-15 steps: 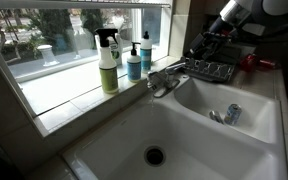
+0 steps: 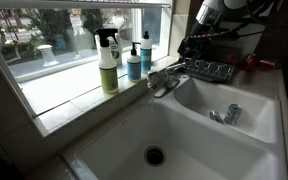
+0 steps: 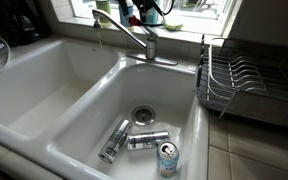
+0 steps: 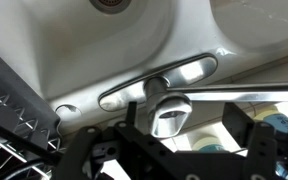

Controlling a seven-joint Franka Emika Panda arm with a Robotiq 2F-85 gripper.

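Note:
A chrome faucet (image 3: 151, 45) rises at the back of the white double sink, its spout reaching over the left basin. From the wrist camera, the faucet's top (image 4: 170, 115) lies between the two dark fingers of my gripper, below them. A wide gap parts the fingers, and they grip nothing. Whether they touch the faucet cannot be told. In exterior view 1 my gripper (image 2: 188, 47) hangs at the upper right, above and behind the faucet (image 2: 164, 80); the fingertips are too dark there to make out.
Cans (image 3: 167, 158) lie and stand in the right basin (image 3: 174, 95). A dish rack (image 3: 249, 75) sits right of the sink. Spray and soap bottles (image 2: 108, 62) line the windowsill (image 2: 84, 100). The other basin (image 2: 134, 140) is empty.
The arm has shifted left in exterior view 1, toward the window and faucet side. Bottles, cans and sink look the same.

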